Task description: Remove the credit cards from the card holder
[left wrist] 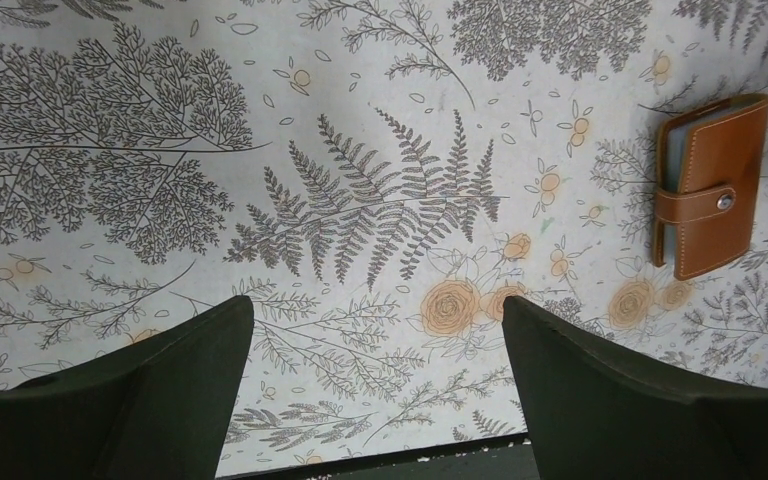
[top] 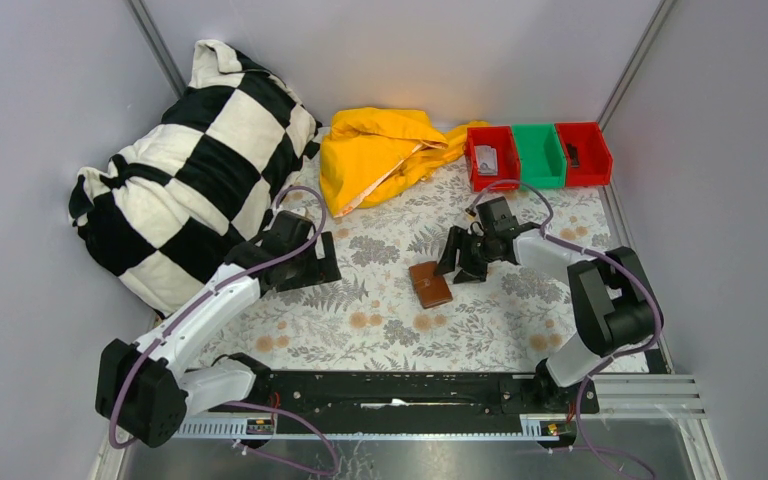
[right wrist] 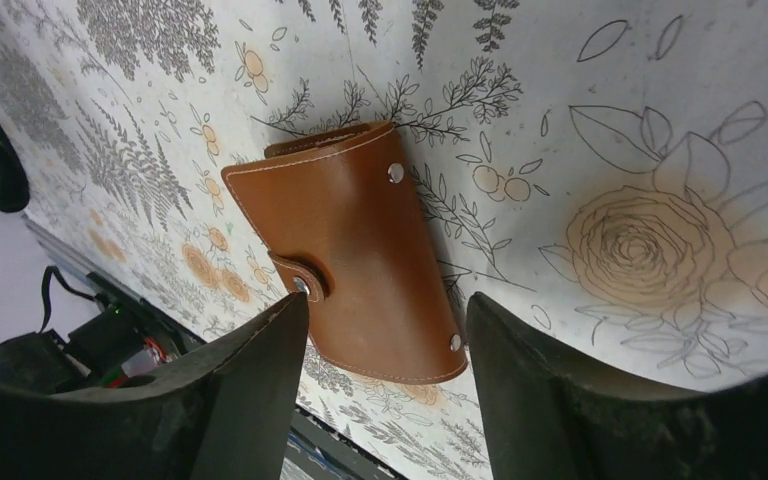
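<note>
A closed brown leather card holder (top: 430, 285) with a snap strap lies on the patterned mat; no cards can be made out. In the right wrist view the card holder (right wrist: 360, 240) lies just beyond my right gripper, whose fingers stand apart with nothing held. In the top view that gripper is just right of and above the holder. My left gripper hangs open and empty over the mat, with the card holder (left wrist: 710, 190) to its right in the left wrist view.
A yellow cloth (top: 380, 150) and a checkered cushion (top: 200, 170) lie at the back and left. Red (top: 585, 175) and green (top: 540, 160) bins stand at the back right. The mat (top: 360, 330) around the holder is clear.
</note>
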